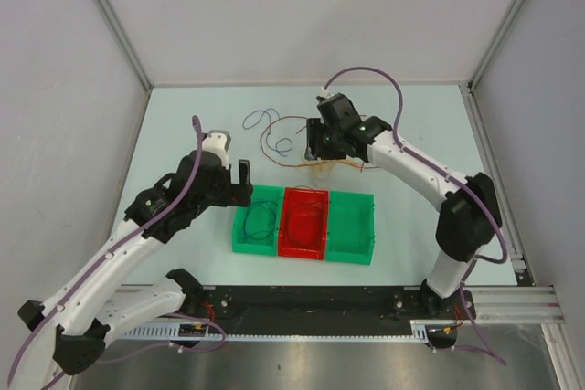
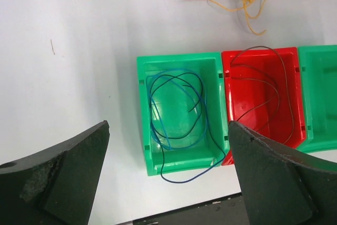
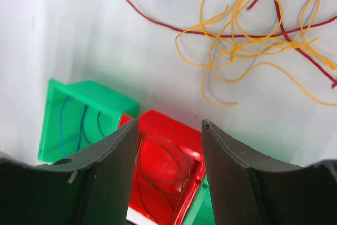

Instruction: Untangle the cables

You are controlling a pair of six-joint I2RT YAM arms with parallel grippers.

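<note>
Blue and black cables [image 2: 179,138] lie coiled in the left green bin [image 2: 145,104], one loop hanging over its front edge. A dark thin cable [image 2: 287,75] lies in the red bin [image 2: 263,56], looping above its back rim. Behind the bins, a yellow cable [image 3: 237,51] lies tangled across a red cable [image 3: 158,22]. A dark blue cable [image 1: 283,145] rests on the table to their left. My left gripper is open above the left bin's side, holding nothing. Open and empty too, my right gripper hovers just in front of the yellow tangle.
The right green bin [image 1: 351,226] looks empty in the top view. Its three-bin row stands near the table's front edge. Free table [image 1: 174,143] lies left of the bins and at the far right.
</note>
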